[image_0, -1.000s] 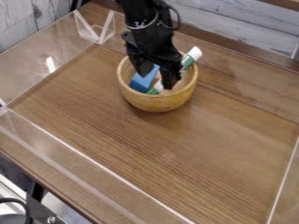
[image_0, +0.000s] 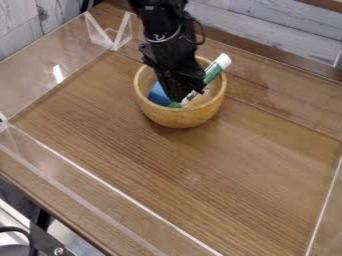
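My black gripper (image_0: 175, 75) reaches down from the top of the view into a round tan bowl (image_0: 187, 116) on the wooden table. Its fingers are low among the bowl's contents, over a blue object (image_0: 158, 96). A white and green cylindrical item (image_0: 214, 72) leans at the bowl's right, sticking up past the rim. Whether the fingers are open or shut on something is hard to tell, as they hide part of the contents.
The wooden table (image_0: 160, 180) is bare in front of the bowl and to both sides. Pale rails or walls edge it at the back and left, with dark cables at the lower left.
The gripper has moved a little left and lower into the bowl, now covering more of the blue object.
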